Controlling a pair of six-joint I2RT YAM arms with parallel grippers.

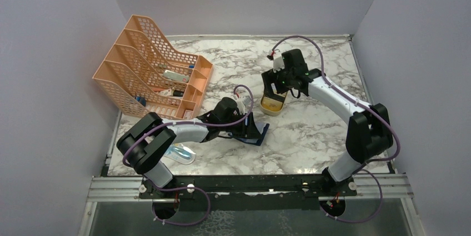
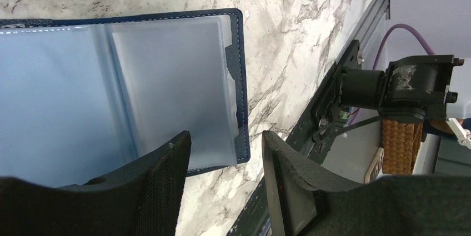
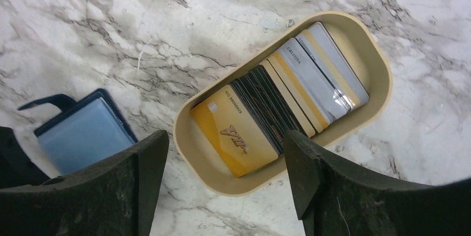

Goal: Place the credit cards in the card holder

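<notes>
A navy card holder (image 2: 243, 80) lies spread on the marble table, its clear sleeves (image 2: 172, 86) facing up. Over its right-hand edge, my left gripper is open with nothing between its fingers. In the right wrist view, a cream oval tray (image 3: 186, 105) holds several cards: a gold VIP card (image 3: 236, 136) at one end, dark ones (image 3: 266, 103) in the middle, and white-and-gold ones (image 3: 319, 75) at the other end. My right gripper hangs above this tray, its fingers apart and empty. The card holder's corner also shows at the lower left there.
A large orange basket (image 1: 203, 72) with several items stands at the back left. A clear package with something blue (image 1: 180, 153) lies near the left arm. Bare marble (image 1: 311, 141) stretches across the front right.
</notes>
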